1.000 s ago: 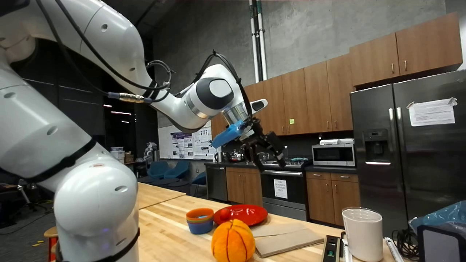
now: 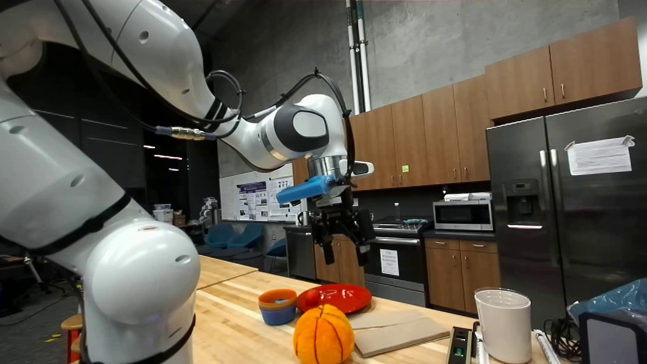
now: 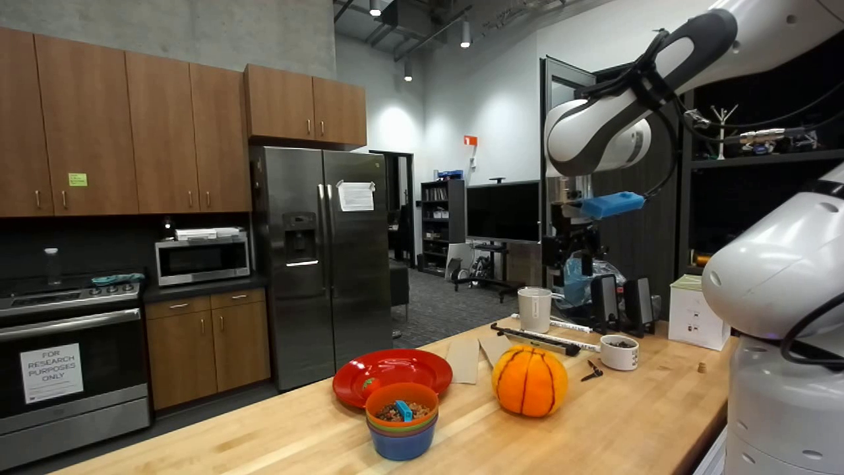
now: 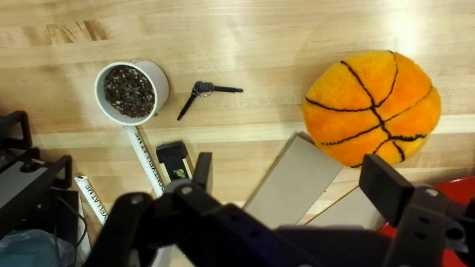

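High over the table, my gripper (image 2: 346,257) points down with its fingers apart and nothing between them. In the wrist view the two fingers (image 4: 385,189) stand wide, with bare table and cardboard visible below the gap. An orange plush basketball (image 4: 373,108) rests on the table, to the upper right in that view. Behind the ball in the first exterior view are a red plate (image 2: 345,297) and a stack of coloured bowls (image 2: 277,306). A small red item (image 3: 370,385) sits on the plate's near side, partly hidden by the bowls. The top bowl holds brown bits and a blue piece.
Flat cardboard pieces (image 4: 294,182) lie beside the ball. A white mug (image 3: 535,309), a smaller cup with dark contents (image 4: 129,91), a black tool (image 4: 201,92) and black speakers (image 3: 606,303) stand or lie along one side. The table's near middle (image 3: 506,443) holds the ball and the stack of bowls.
Over the last second the wrist has swung from a slant to nearly straight down. The gripper has shifted left and lower in the first exterior view. The table objects have stayed put.
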